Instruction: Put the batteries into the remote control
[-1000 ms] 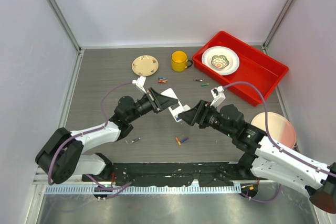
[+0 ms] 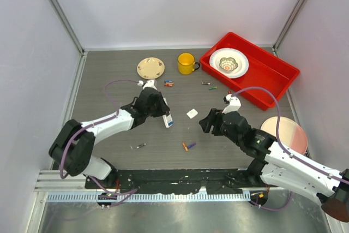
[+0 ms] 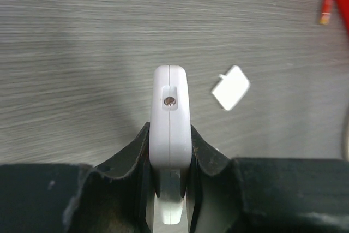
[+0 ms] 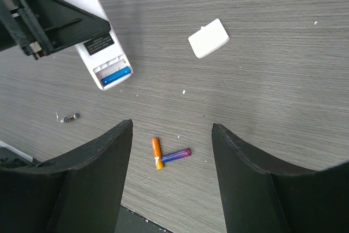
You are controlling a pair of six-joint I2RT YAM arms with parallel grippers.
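Note:
My left gripper is shut on the white remote (image 3: 169, 113), held above the table with its battery compartment up. In the right wrist view a blue battery (image 4: 115, 76) lies in the compartment's end. The white battery cover (image 4: 209, 38) lies on the table. An orange battery (image 4: 156, 151) and a purple battery (image 4: 177, 154) lie near the front, and a small battery (image 4: 70, 118) lies front left. My right gripper stands open above them, nothing between its fingers.
A red bin (image 2: 275, 75) with plates is at back right; a yellow mug (image 2: 186, 64), a small plate (image 2: 150, 67) and several small batteries (image 2: 169, 84) are at the back. A round board (image 2: 289, 135) lies right.
My left gripper has moved left with the remote, away from the right gripper. The right gripper, earlier at the remote, has drawn back to the right.

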